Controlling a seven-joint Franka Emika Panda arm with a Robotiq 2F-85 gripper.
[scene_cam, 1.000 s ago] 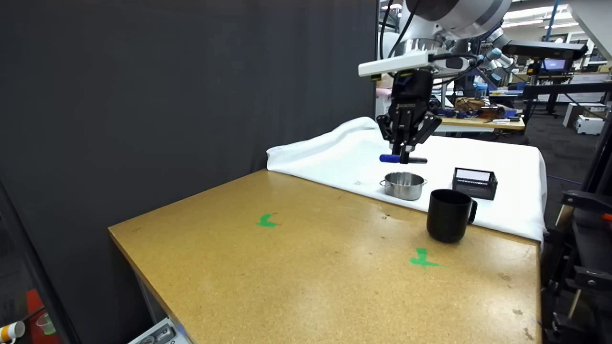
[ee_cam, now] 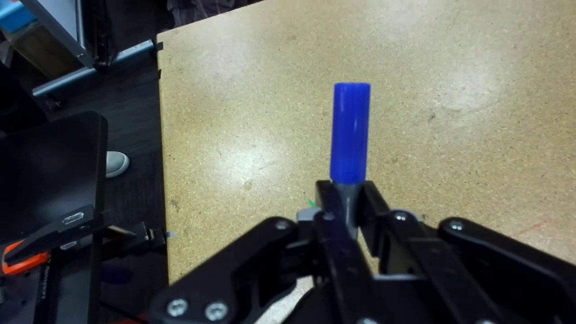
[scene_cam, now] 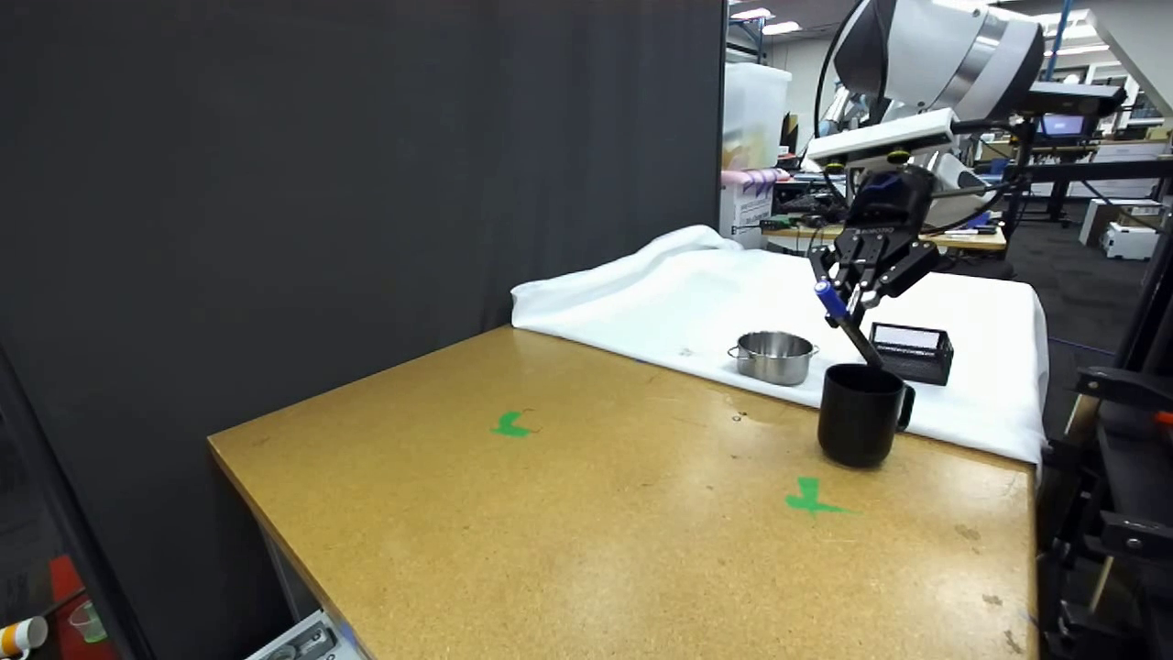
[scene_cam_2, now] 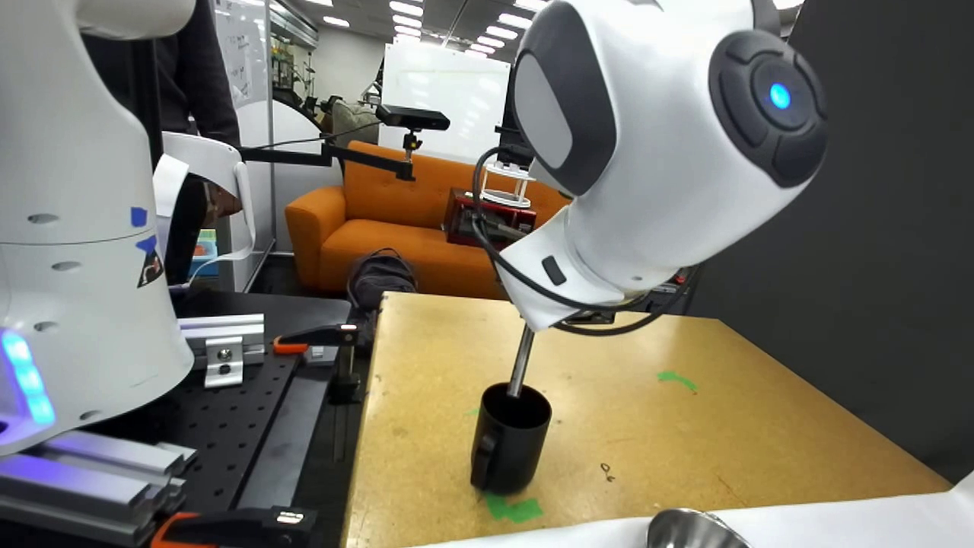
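Observation:
A marker with a blue cap and a grey barrel is pinched in my gripper, which is shut on it. It slants down, its barrel end reaching the mouth of a black mug; how deep it goes inside is hard to tell. In exterior view 2 the mug stands upright on the wooden table with the barrel at its opening. Seen from the wrist, the blue cap sticks out past the fingertips, and the mug is hidden.
A steel pot and a black box sit on the white cloth behind the mug. Bare wooden table with green tape marks spreads out to the mug's left. A dark curtain borders the table's far side.
My gripper has moved right from above the pot to above the mug. The marker has turned from nearly level to a steep slant, barrel end down, still held.

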